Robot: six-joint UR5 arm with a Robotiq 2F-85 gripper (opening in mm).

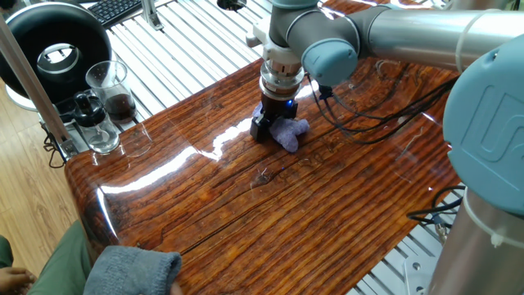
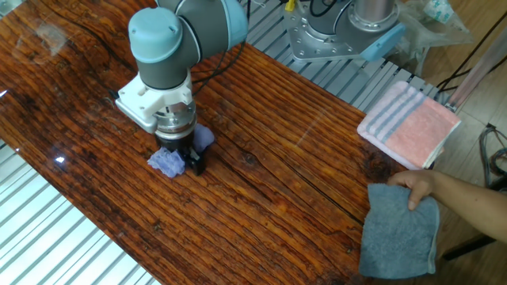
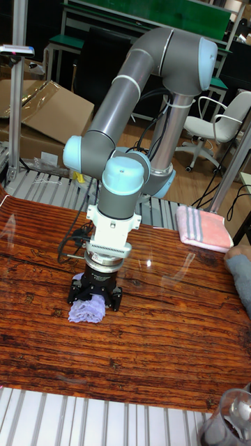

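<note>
A crumpled purple cloth point(image 1: 288, 133) lies bunched on the glossy wooden table point(image 1: 246, 188), toward its far long edge in exterior view 1. Pointing straight down, my gripper point(image 1: 273, 127) is low over the tabletop and open, its fingers apart on either side of the cloth. In exterior view 2 the cloth point(image 2: 167, 162) sticks out on both sides of the black fingers point(image 2: 198, 165). The third view shows its folds point(image 3: 88, 309) in front of and below the gripper point(image 3: 95, 299).
A person's hand point(image 2: 417, 187) rests on a grey cloth point(image 2: 400, 233) at one table end. Near it lies a folded pink-and-white towel point(image 2: 412, 123). A glass point(image 1: 110, 90) and a small jar point(image 1: 97, 124) stand by a corner. Mid-table is clear.
</note>
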